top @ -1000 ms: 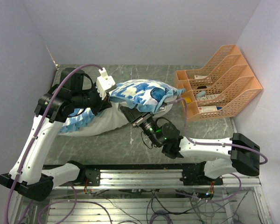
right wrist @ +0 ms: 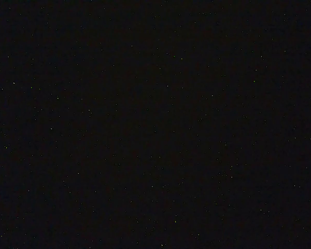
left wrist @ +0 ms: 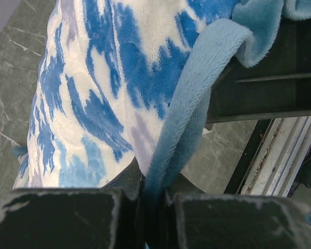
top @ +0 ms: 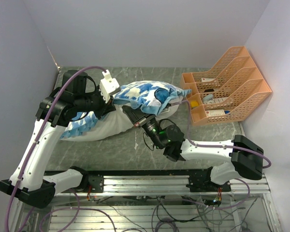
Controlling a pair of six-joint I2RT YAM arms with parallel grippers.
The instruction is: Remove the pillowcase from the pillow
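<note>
The blue-and-white plush pillowcase (top: 147,93) lies bunched over the right part of the pale pillow (top: 106,126). More blue-and-white cloth shows at the pillow's left end. In the left wrist view, my left gripper is shut on a fold of the pillowcase's light-blue hem (left wrist: 194,78), which runs up between the fingers. Below the front edge of the bunched cloth sits my right gripper (top: 129,112), its tips close to the pale pillow. Whether its fingers are apart or hold cloth cannot be made out. The right wrist view is almost wholly black.
A peach-coloured slotted organizer (top: 227,87) with small items stands at the right, by the pillowcase's right end. The grey marbled table (top: 94,158) is bare in front of the pillow. Cables hang along both arms.
Over the last second my right arm has shifted a little left, and its gripper has moved slightly further up beside the cloth's edge. The left arm has stayed still.
</note>
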